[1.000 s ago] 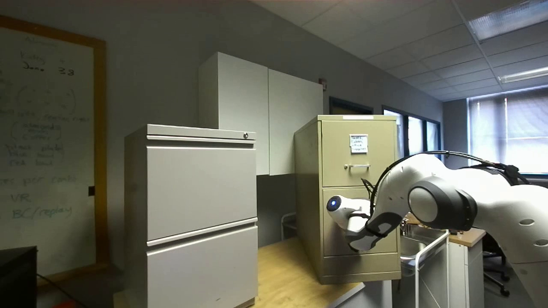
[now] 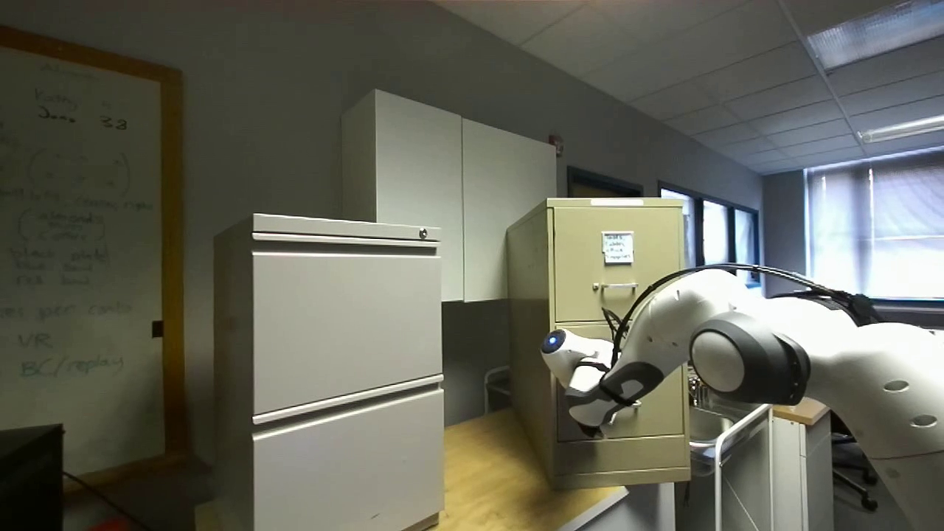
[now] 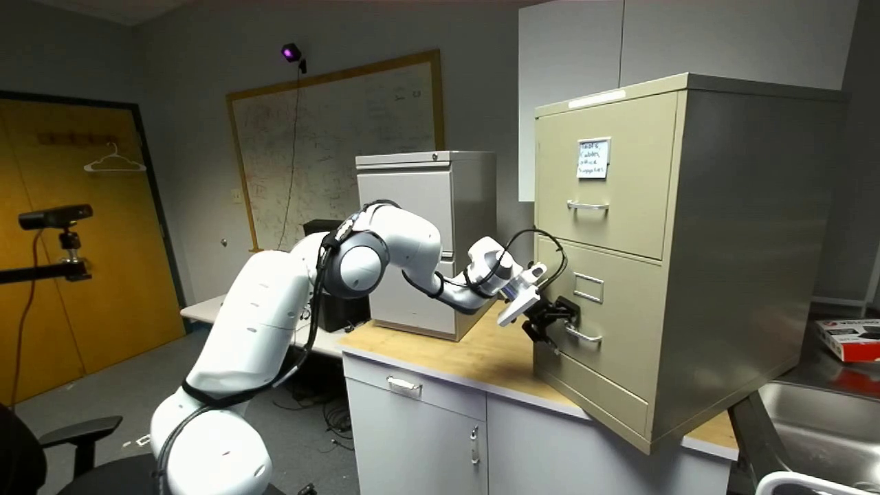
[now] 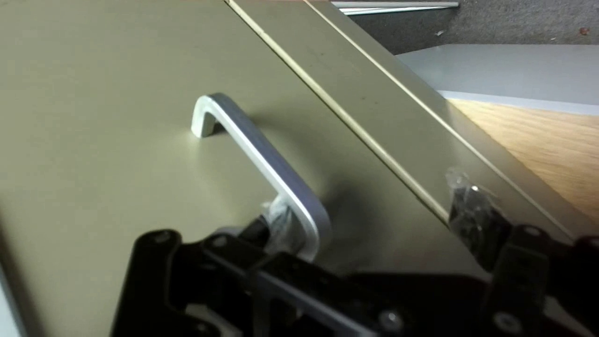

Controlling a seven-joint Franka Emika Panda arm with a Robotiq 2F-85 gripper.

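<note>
The tan filing cabinet has two large drawers, and both fronts look flush. A silver handle crosses the lower drawer's front. My gripper is at one end of this handle, its fingers wide apart. In the wrist view, one clear-wrapped fingertip is partly hidden behind the bar, on its upper side. The other fingertip is well clear, down toward the drawer's lower edge. Whether either finger touches the handle cannot be told. Exterior view 1 mostly hides the fingers behind the wrist.
Left of the tan cabinet, a grey filing cabinet stands on the wooden counter. White wall cupboards hang behind. A sink lies right of the tan cabinet. Some bare counter separates the two filing cabinets.
In exterior view 1, my arm and wrist have shifted left across the tan cabinet's lower drawer. Both filing cabinets look unmoved.
</note>
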